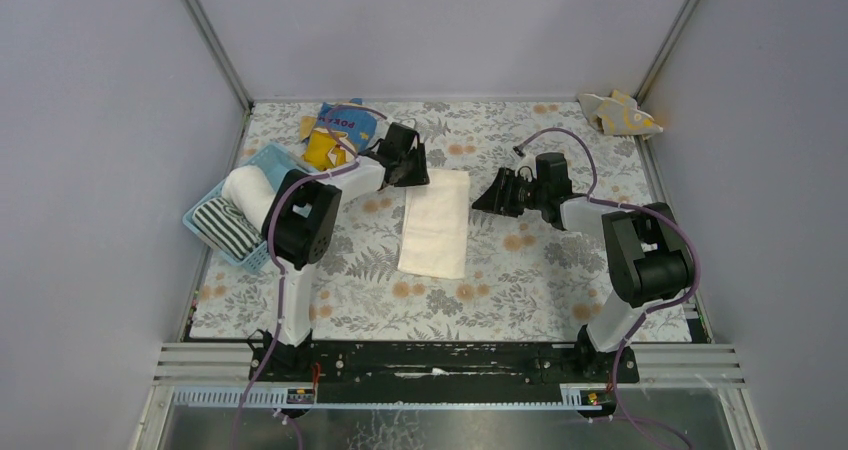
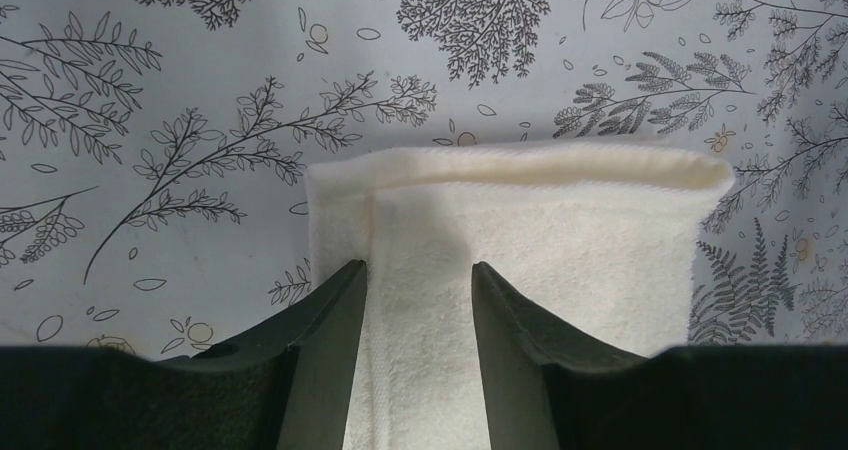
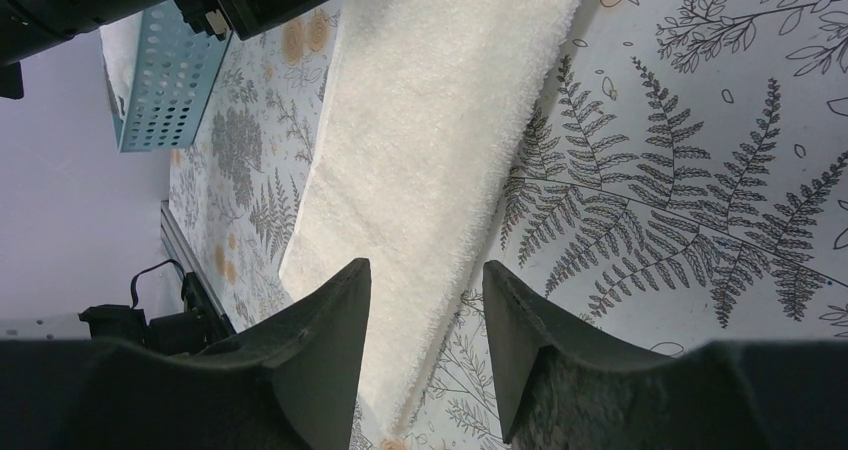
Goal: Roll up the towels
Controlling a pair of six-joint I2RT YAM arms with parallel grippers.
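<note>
A cream towel (image 1: 434, 230), folded into a long rectangle, lies flat in the middle of the table. Over its far left corner hovers my left gripper (image 1: 419, 167). In the left wrist view the left gripper has a gap between its fingertips, with the towel (image 2: 560, 250) below them and nothing held. The folded far edge (image 2: 520, 165) lies just beyond. My right gripper (image 1: 490, 204) stands open to the right of the towel's upper half. Seen from the right wrist, the right gripper is empty, and the towel's (image 3: 420, 120) long right edge runs beneath it.
A blue basket (image 1: 262, 258) at the left holds a white roll (image 1: 248, 192) and a striped roll (image 1: 224, 226). Behind it lies a blue and yellow bag (image 1: 345, 130). A yellow and beige cloth (image 1: 622, 114) sits in the far right corner. Table right and front is otherwise clear.
</note>
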